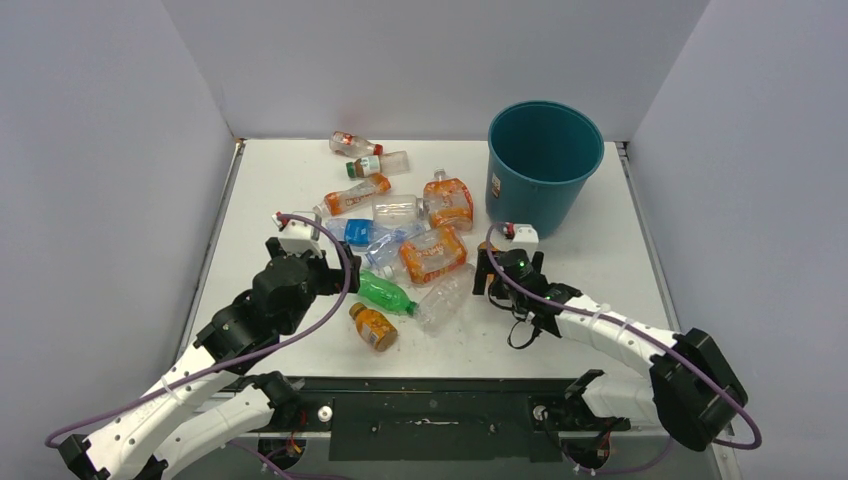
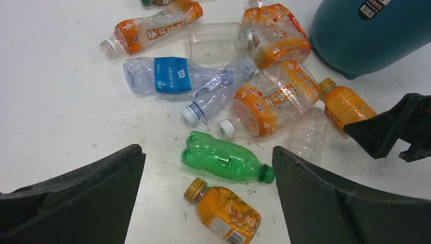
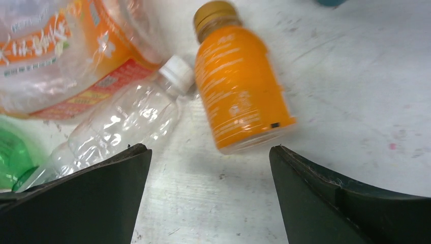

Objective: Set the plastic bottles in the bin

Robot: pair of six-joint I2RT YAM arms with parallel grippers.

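Observation:
In the right wrist view an orange bottle with a gold cap (image 3: pixel 241 84) lies ahead of my right gripper, whose fingers stand open with nothing between them. Left of it is a clear bottle with a white cap (image 3: pixel 127 119). My left gripper is open too, held above the table. Beyond its fingertips lie a green bottle (image 2: pixel 221 156) and a second orange bottle (image 2: pixel 228 213). Further back are a large orange-labelled bottle (image 2: pixel 277 99) and a blue-labelled bottle (image 2: pixel 170 75). The teal bin (image 1: pixel 540 190) stands upright at the back right.
More bottles lie toward the back, among them a clear jar (image 2: pixel 216 43), an orange-labelled bottle (image 2: pixel 160 28) and a green-capped bottle (image 1: pixel 378 165). Many touch one another. Bare table (image 1: pixel 610 270) shows on the right side and along the front edge.

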